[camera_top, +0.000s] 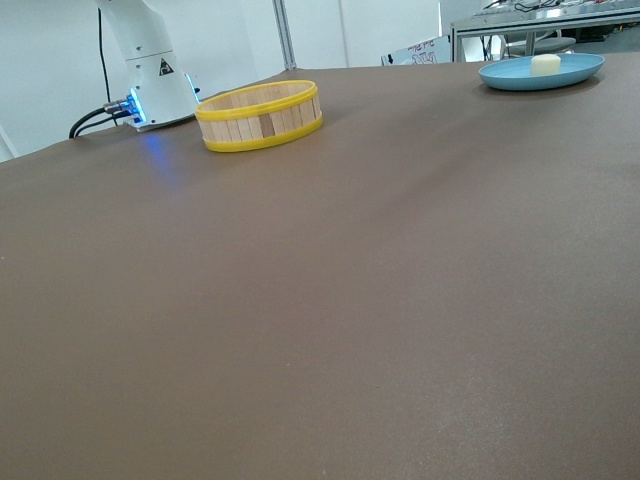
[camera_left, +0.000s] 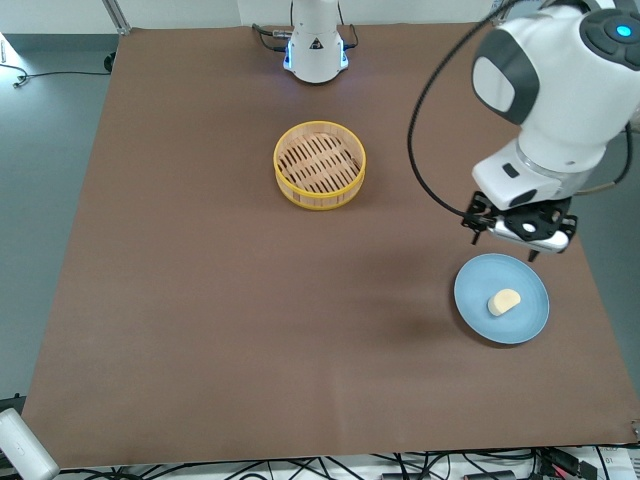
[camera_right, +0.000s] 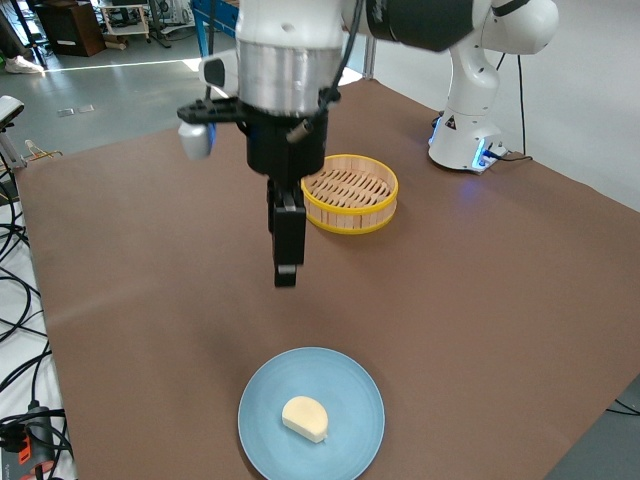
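Observation:
A pale cream piece (camera_left: 503, 301) lies on a blue plate (camera_left: 485, 283) at the right of the table in the left view; in the right view the piece (camera_right: 304, 418) sits at the plate's middle. My gripper (camera_right: 285, 268) hangs above the table behind the plate, between it and a round yellow-rimmed wooden basket (camera_right: 350, 208). Its fingers overlap in the right view, so their opening is unclear. In the left view it (camera_left: 505, 245) is above and beyond the plate. The basket (camera_top: 258, 125) appears empty.
My own white arm's base (camera_left: 315, 55) stands at the back edge beyond the basket. Cables (camera_right: 25, 320) run along one table edge. The brown tabletop (camera_left: 230, 300) is otherwise clear.

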